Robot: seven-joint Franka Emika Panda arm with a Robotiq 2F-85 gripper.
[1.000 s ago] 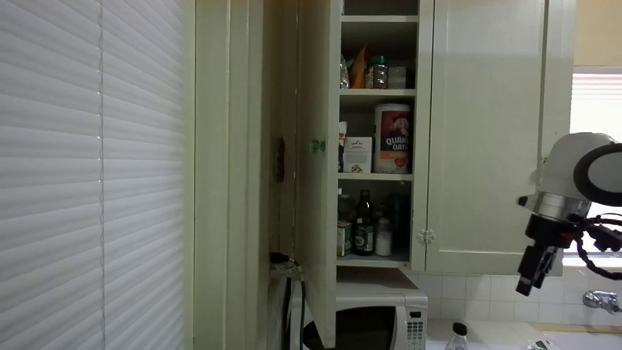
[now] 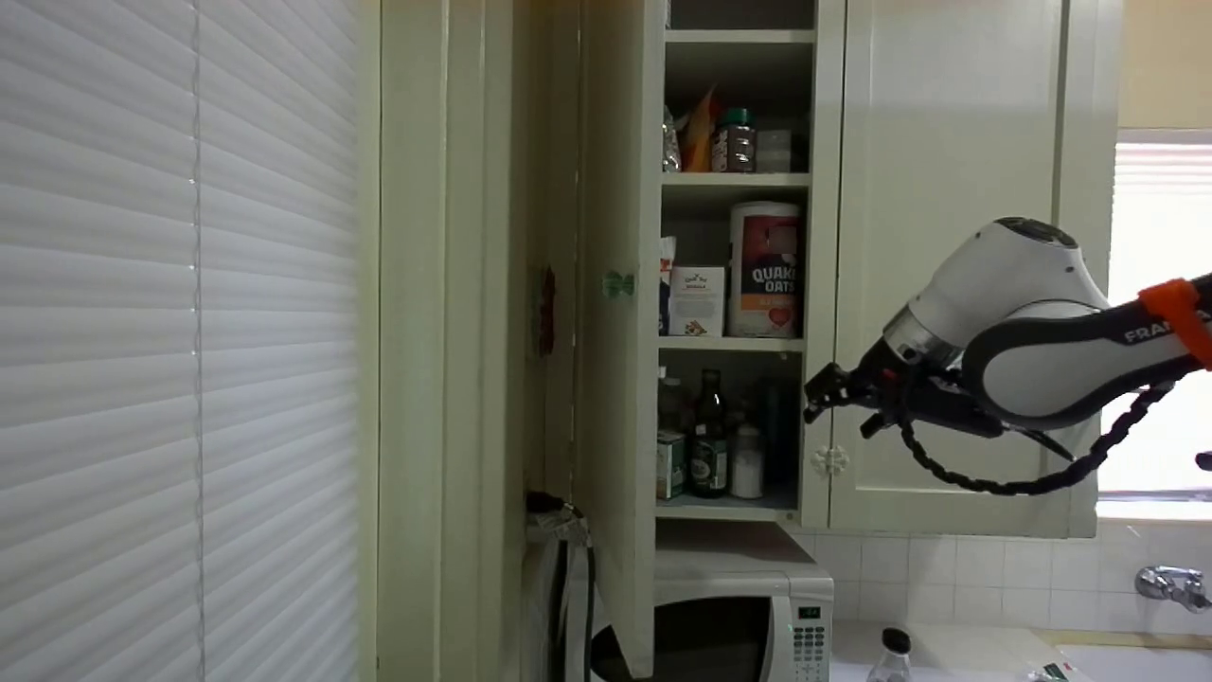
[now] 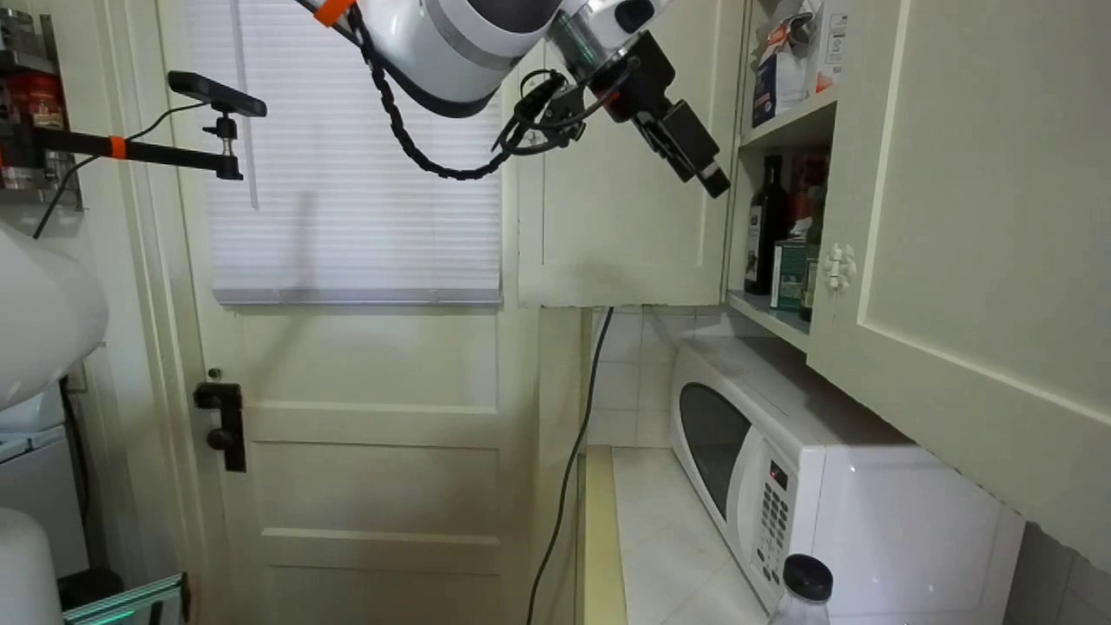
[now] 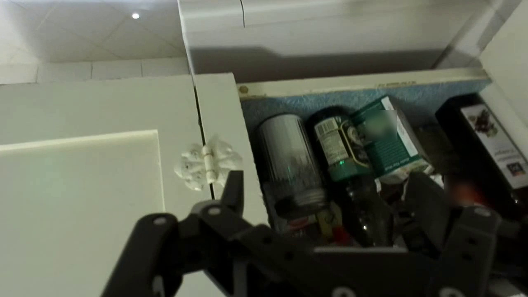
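Observation:
My gripper is open, its black fingers spread wide with nothing held between them. In exterior view 1 the gripper (image 2: 838, 409) hangs in front of the right edge of the open cupboard (image 2: 820, 284), level with its lowest shelf. Beyond the fingers, the wrist view shows a clear salt-like shaker (image 4: 289, 153), a dark bottle with a green label (image 4: 341, 143), a green box (image 4: 383, 136) and a dark bottle with a pale label (image 4: 490, 143) on that shelf. The lower parts of the view are covered by the gripper.
The open cupboard door (image 2: 619, 341) stands out on the left. A closed door (image 2: 949, 250) with a hinge (image 2: 830, 460) lies on the right. Below is a white microwave (image 3: 885, 510), with a black-capped bottle (image 3: 807, 583) close to it. Higher shelves hold an oats canister (image 2: 764, 273).
The arm has swung left and up towards the cupboard, and the gripper has turned from pointing down to pointing at the shelf. The shelf items stand as before.

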